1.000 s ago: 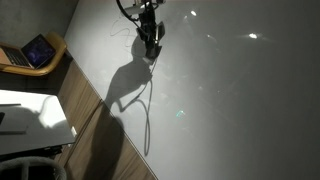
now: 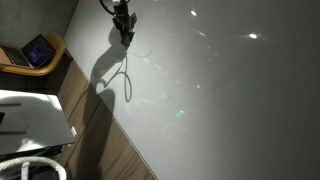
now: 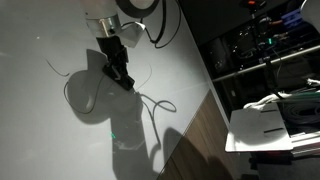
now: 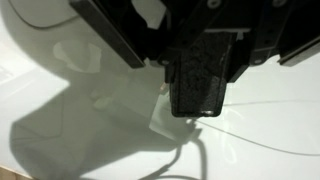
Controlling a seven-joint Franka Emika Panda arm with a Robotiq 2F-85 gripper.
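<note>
In the wrist view, my gripper is shut on a dark, rough-textured block at the centre. Just behind the block shows a small pale, block-like patch, with the shadow of a cable [image 4: 178,160] running off the bottom edge. The grip itself is mostly hidden. Seen from outside, my gripper [image 2: 127,40] is low over the white surface near its upper left edge, with the shadow of the arm's cable [image 2: 127,85] by it in a loop. From the other side, a cable's shadow curls out by the tips of my gripper [image 3: 128,85].
The white surface [image 2: 220,110] is broad and largely bare. Its edge borders a wooden floor [image 2: 105,130]. Beyond are a laptop [image 2: 38,50] on a chair [image 2: 55,62] and a white tabletop [image 2: 35,120]. Shadows from the arm darken part of the surface.
In exterior view 1 my gripper has shifted left toward the surface's edge, and the looped shadow has come along with it. The round rim at bottom left looks brighter now.
</note>
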